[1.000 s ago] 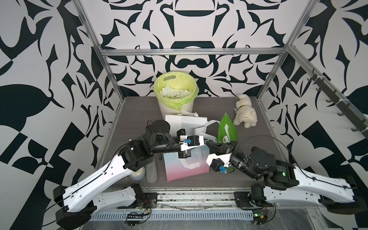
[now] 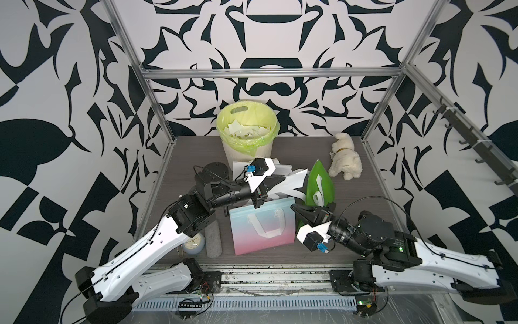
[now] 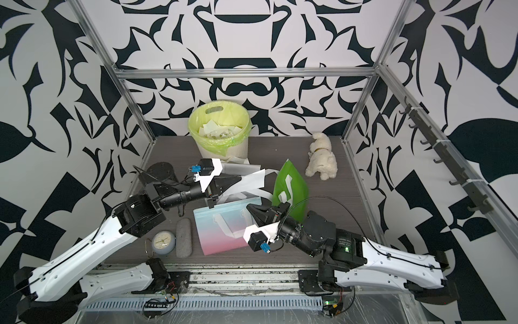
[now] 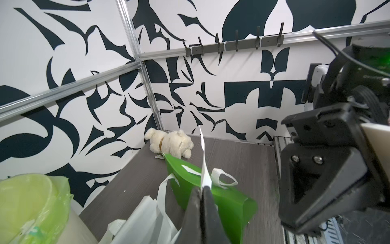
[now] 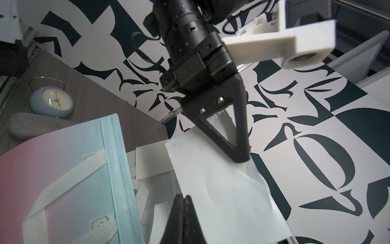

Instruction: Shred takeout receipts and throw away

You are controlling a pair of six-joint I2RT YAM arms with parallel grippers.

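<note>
A white paper sheet [image 5: 227, 199] is pinched at one edge by my left gripper, which is shut on it; from the left wrist, the sheet [image 4: 204, 162] appears edge-on between the fingertips. My right gripper is shut, with nothing showing between its fingers. It sits above the pink-and-blue bag's [image 2: 264, 229] right upper corner, apart from the sheet. At the back, the bin [image 2: 248, 141] with a yellow-green liner contains torn white paper scraps [image 2: 245, 129].
A white bag [image 4: 140, 221] lies beneath the left gripper. The green bag [image 2: 320, 186] stands to the right, with a cream plush dog [image 2: 346, 157] behind it. A clock [image 5: 51, 101] and grey case [image 5: 34, 125] lie front left. Table beside the dog is bare.
From close beside the right gripper, my left gripper has moved up and back, turning outward. The white sheet it holds now shows clearly in the top left view. My right gripper has barely shifted.
</note>
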